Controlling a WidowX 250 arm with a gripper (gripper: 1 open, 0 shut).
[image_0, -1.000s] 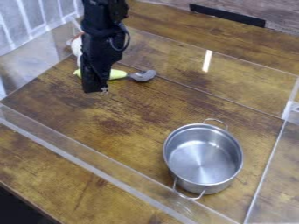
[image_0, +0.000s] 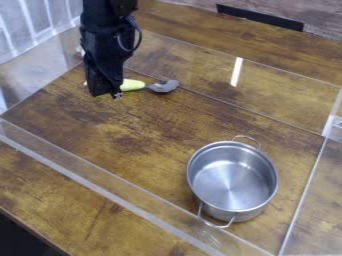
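The black gripper (image_0: 104, 82) is shut, hanging over the upper left of the wooden table, with nothing visible between its fingers. Just behind it a pale yellow-green object (image_0: 131, 85) lies on the surface, with a grey spoon-like piece (image_0: 164, 86) at its right end. The arm partly covers the left part of these things.
A large steel pot (image_0: 231, 180) with two handles stands at the lower right. Clear panels border the work area (image_0: 147, 140). A black slot shows at the top right. The middle of the table is free.
The gripper has risen a little and shifted slightly left over the last second. The pot and the objects on the table look unmoved.
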